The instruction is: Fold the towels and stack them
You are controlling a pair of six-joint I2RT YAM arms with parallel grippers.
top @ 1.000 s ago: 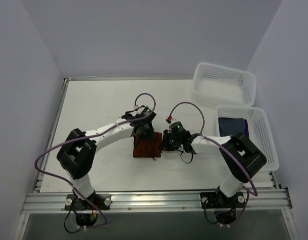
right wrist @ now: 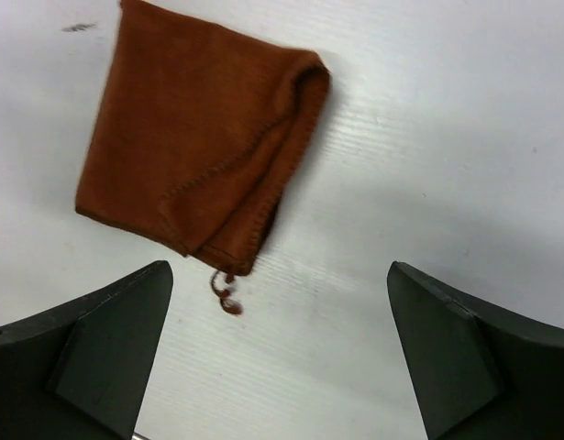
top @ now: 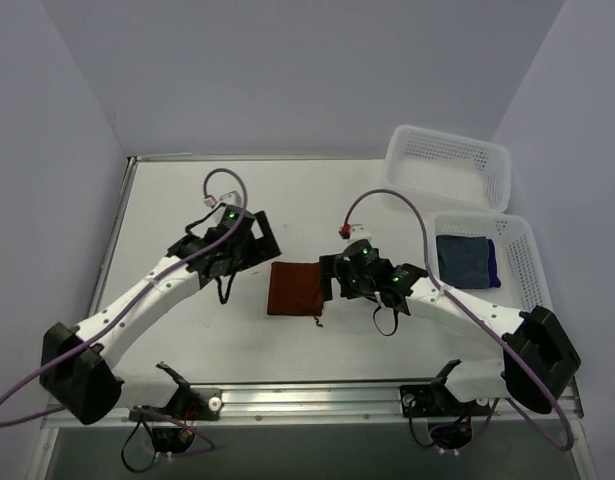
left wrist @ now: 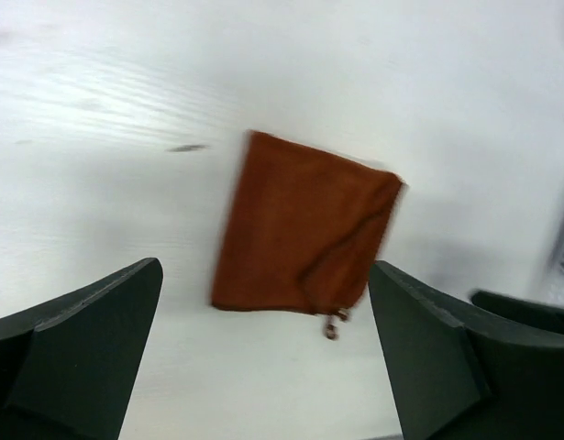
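Observation:
A folded rust-brown towel [top: 292, 288] lies on the white table, seen also in the left wrist view [left wrist: 291, 229] and right wrist view [right wrist: 185, 124], with a seam along one side and a small tassel at a corner. My left gripper [top: 251, 250] is raised up and left of it, open and empty. My right gripper [top: 332, 275] hangs by the towel's right edge, open with nothing between its fingers.
A white basket [top: 532, 275] at the right holds dark blue-grey folded cloths [top: 463, 262]. An empty white basket [top: 447, 160] stands behind it. The table's left and back parts are clear.
My left gripper has pulled away up and to the left from over the towel, uncovering it. My right arm has shifted slightly right. The towel looks unmoved since about a second ago.

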